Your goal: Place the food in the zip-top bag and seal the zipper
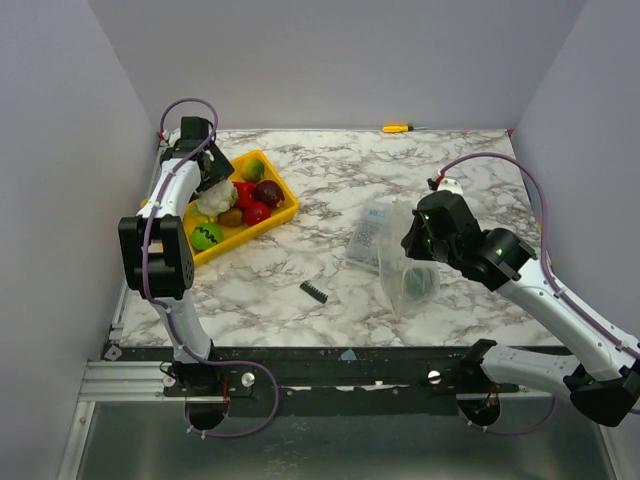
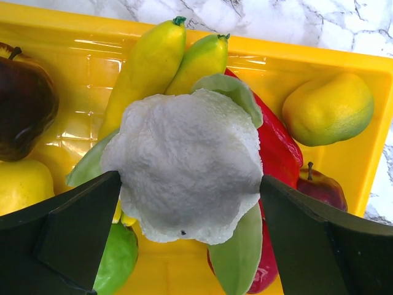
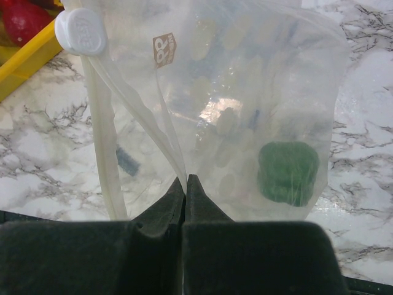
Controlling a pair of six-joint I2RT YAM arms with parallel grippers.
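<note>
In the left wrist view a white cauliflower (image 2: 187, 166) with green leaves lies in the yellow tray (image 2: 307, 52), on top of other produce. My left gripper is open around it, one finger (image 2: 73, 227) close at each side; whether both touch it I cannot tell. The clear zip top bag (image 3: 227, 92) hangs from my right gripper, which is shut on its edge near the zipper. Its mouth gapes on the left, and the white slider (image 3: 80, 31) sits at the upper end. Low inside the bag rests a green pepper (image 3: 288, 173).
More produce fills the tray, including a watermelon-like green ball (image 1: 206, 236) and an eggplant-coloured fruit (image 1: 268, 193). A small black spring-like item (image 1: 314, 291) lies mid-table, and a yellow screwdriver (image 1: 397, 128) at the back. Bare marble separates tray and bag.
</note>
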